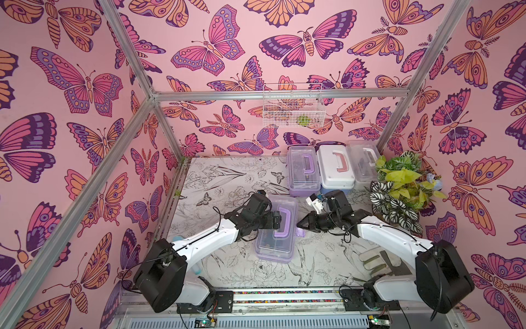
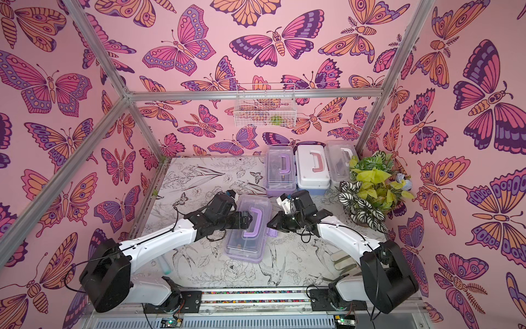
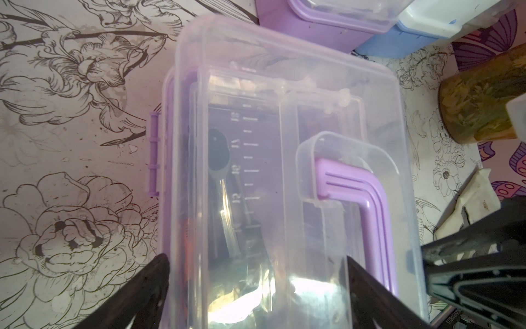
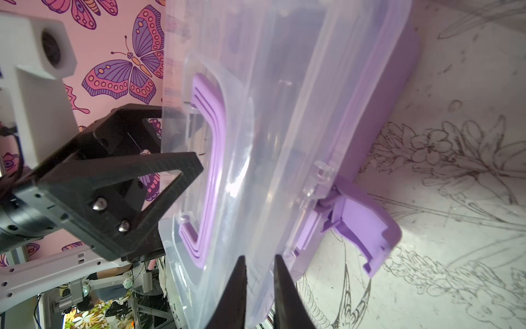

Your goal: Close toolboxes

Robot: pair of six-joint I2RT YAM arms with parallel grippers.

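A translucent toolbox [image 1: 274, 246] with a lilac handle [image 3: 378, 241] lies in the middle of the table, its lid resting down over the base. A purple latch [image 4: 367, 224] on its right side sticks out, unfastened. My left gripper is over the lid, its dark fingers apart across part of it; whether they touch is unclear. My right gripper is low beside the right side, near the latch, fingers part open with no object clearly held between them.
Three toolboxes stand at the back right: purple [image 1: 301, 164], white [image 1: 335, 164] and translucent [image 1: 361, 161]. A plant [image 1: 405, 186] is right of them. The left back of the table [image 1: 219, 172] is clear; a wire basket [image 1: 293, 107] hangs on the back wall.
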